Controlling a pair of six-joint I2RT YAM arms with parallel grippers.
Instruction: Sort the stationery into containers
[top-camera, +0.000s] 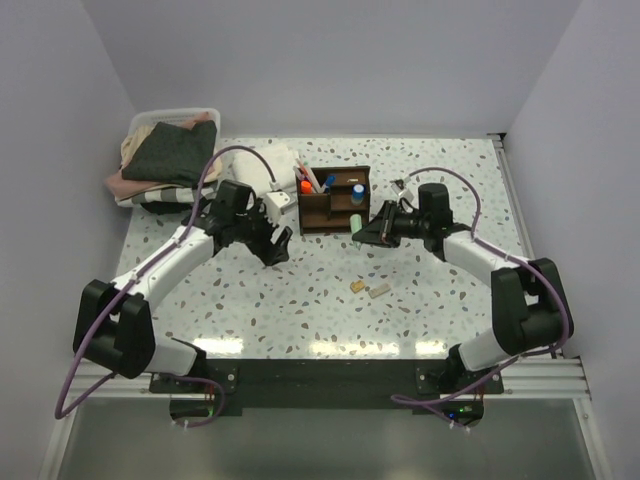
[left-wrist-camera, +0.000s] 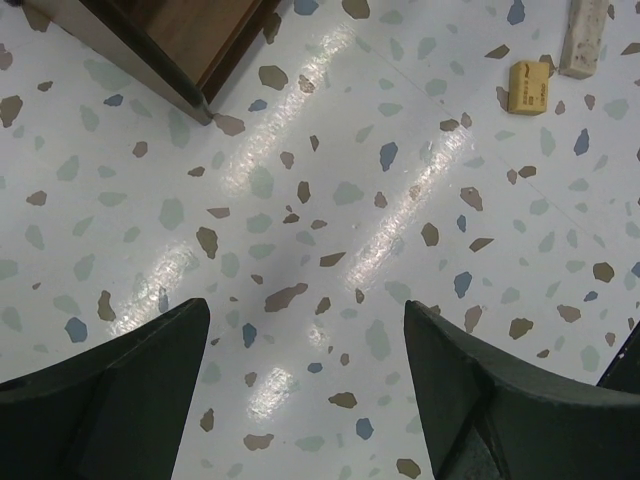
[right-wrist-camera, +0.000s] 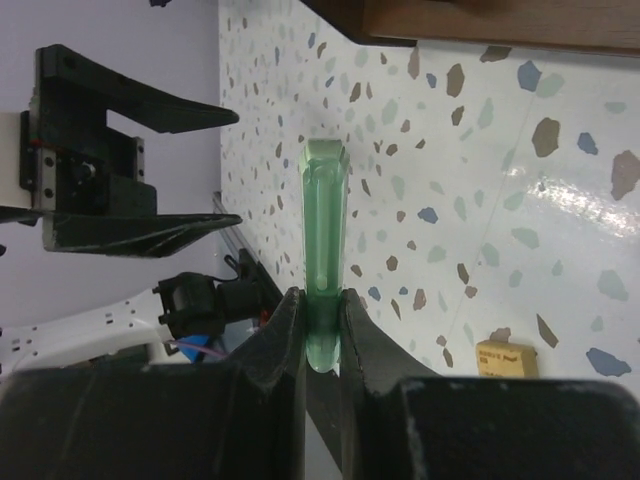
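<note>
A pale green, elongated item is held pointing toward the back in my right gripper, its fingers closed on it, just front-right of the wooden organizer, which holds pens, an orange item and a blue-capped jar. A small yellow block and a pale beige bar lie on the table in front. My left gripper hangs open left of the organizer, nothing between its fingers.
A laundry basket piled with cloths and white folded cloth fill the back left. The right and front of the speckled table are mostly clear.
</note>
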